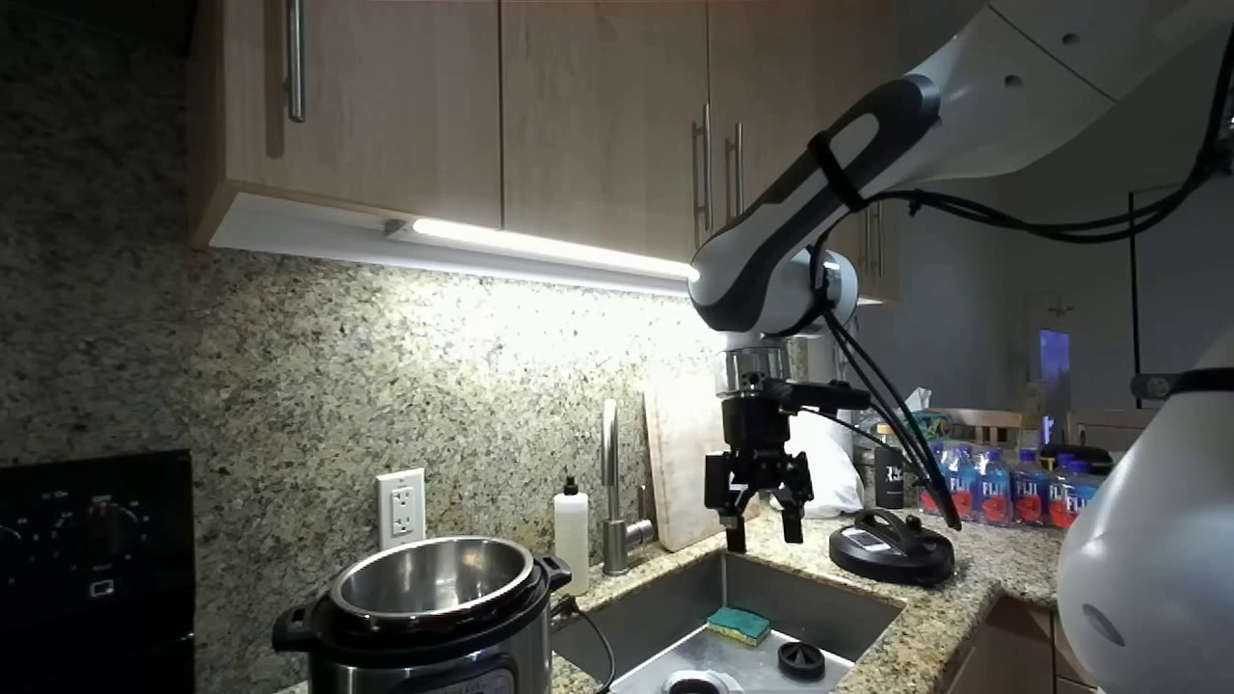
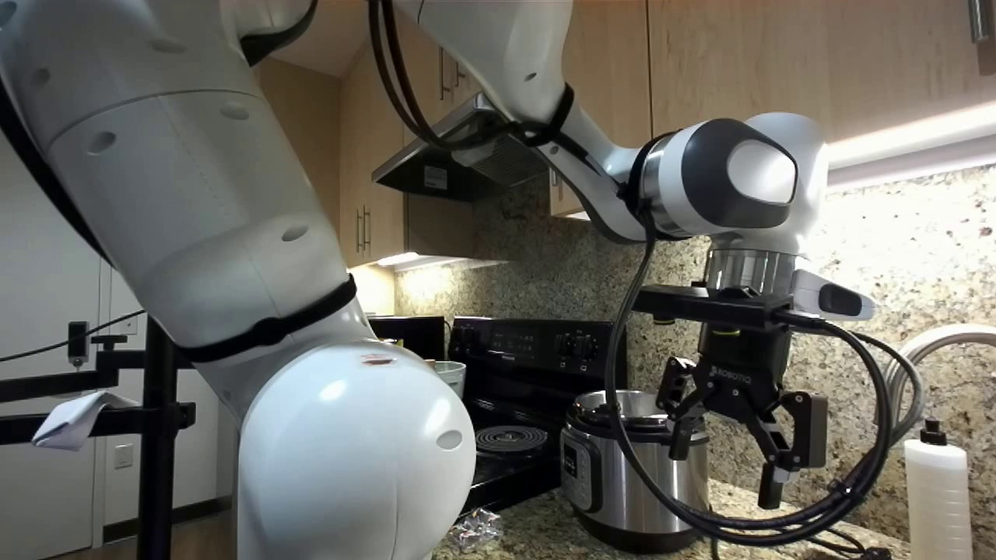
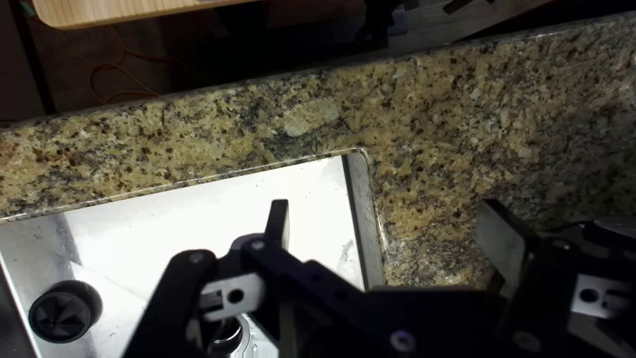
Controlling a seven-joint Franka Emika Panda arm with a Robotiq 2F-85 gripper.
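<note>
My gripper (image 1: pixel 764 539) hangs above the sink, open, its two fingers wide apart with nothing between them. In the second exterior view the gripper (image 2: pixel 728 471) points down to the right of the pressure cooker (image 2: pixel 644 485). From the wrist, the gripper spans the sink's corner, one finger over the basin (image 3: pixel 197 215) and the other over the granite counter (image 3: pixel 441 161). Inside the sink lie a green and yellow sponge (image 1: pixel 737 626) and a black drain stopper (image 1: pixel 800 660).
The open cooker (image 1: pixel 445 578) stands left of the sink, and its black lid (image 1: pixel 891 549) rests on the counter at right. A white bottle (image 1: pixel 572 538), faucet (image 1: pixel 610 486) and cutting board (image 1: pixel 683 463) line the back. Water bottles (image 1: pixel 992 488) crowd the far right.
</note>
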